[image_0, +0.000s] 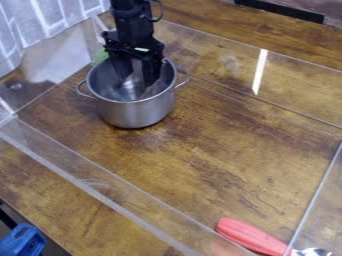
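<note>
A stainless steel pot (134, 108) with two side handles stands on the wooden floor of a clear-walled enclosure, upper left. My black gripper (134, 68) reaches from the top down into the pot's mouth. Its fingers are dark against the pot's interior, and I cannot tell whether they are open or shut, or hold anything. A small green object (100, 54) is partly hidden behind the pot and arm.
A red-handled utensil (254, 237) lies at the bottom right. A blue object (22, 240) sits outside at the bottom left corner. The wooden surface (234, 140) right of the pot and in the foreground is clear.
</note>
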